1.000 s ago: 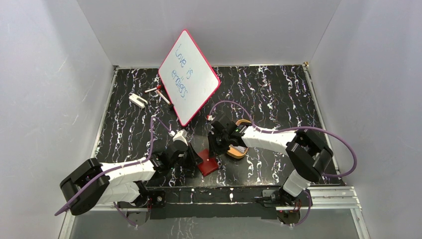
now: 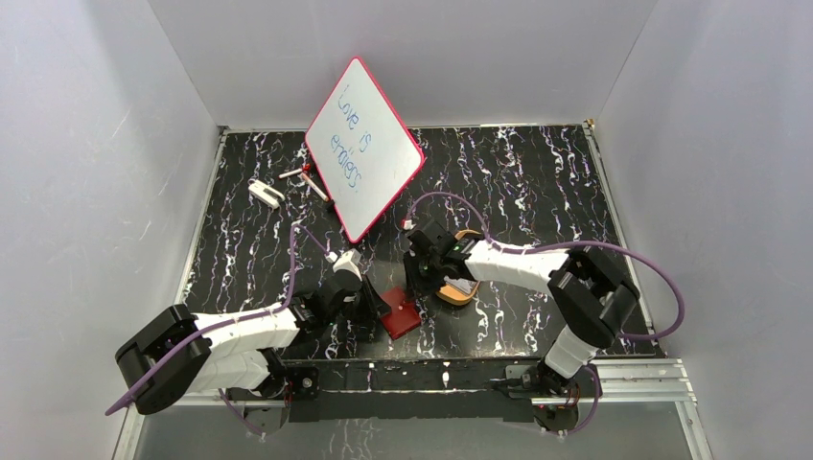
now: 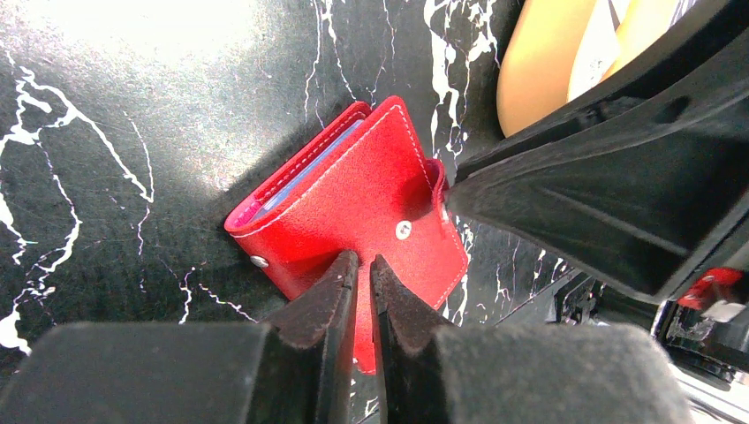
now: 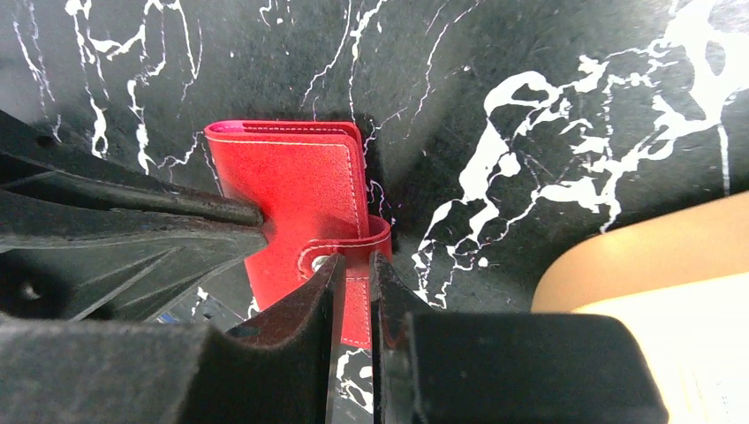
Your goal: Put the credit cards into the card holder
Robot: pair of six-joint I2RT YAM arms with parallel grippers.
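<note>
A red card holder [image 2: 401,321] with a snap flap lies on the black marble table between both grippers; in the left wrist view the holder [image 3: 336,203] has a blue card edge showing inside its fold. My left gripper is shut at the holder's lower part, nothing visible between its fingers. My right gripper is over the holder's flap in the right wrist view, its fingertips close together; whether anything is between them is unclear.
An orange oval container [image 2: 456,295] with pale contents sits partly under the right arm. A leaning whiteboard [image 2: 364,144], markers [image 2: 314,187] and a white eraser [image 2: 267,195] are at the back. The back right is clear.
My right gripper has moved slightly at the holder. The left arm has not moved.
</note>
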